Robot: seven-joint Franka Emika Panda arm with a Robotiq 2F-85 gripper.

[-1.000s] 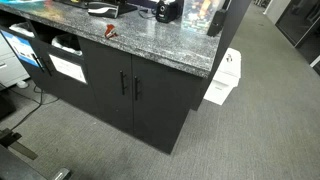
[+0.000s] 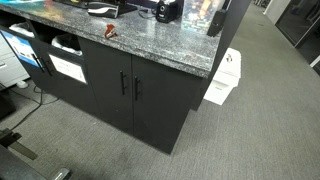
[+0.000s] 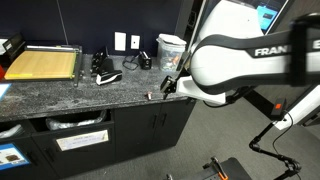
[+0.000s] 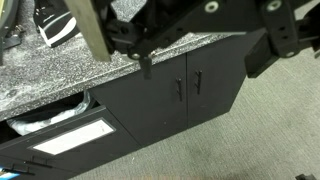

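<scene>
In the wrist view my gripper is open across the top of the picture, with the dark cabinet front and counter edge beyond it. Nothing shows held between its fingers. A white arm (image 3: 230,65) reaches in from the right in exterior view 2; its gripper end is hard to make out there. On the granite counter (image 2: 150,38) lies a small red item (image 2: 110,31) close to the front edge. Behind it is a black-and-white item (image 2: 102,11). A clear container (image 3: 170,50) stands at the back of the counter, beside a small black device (image 3: 145,61).
Black cabinet doors (image 2: 150,95) with vertical handles front the counter. To their left, a bin with a clear liner (image 4: 50,116) sits in an opening. A wooden board (image 3: 45,62) lies on the counter's left part. A white bin stands beyond the counter's right end; dark cables lie on the carpet at the left.
</scene>
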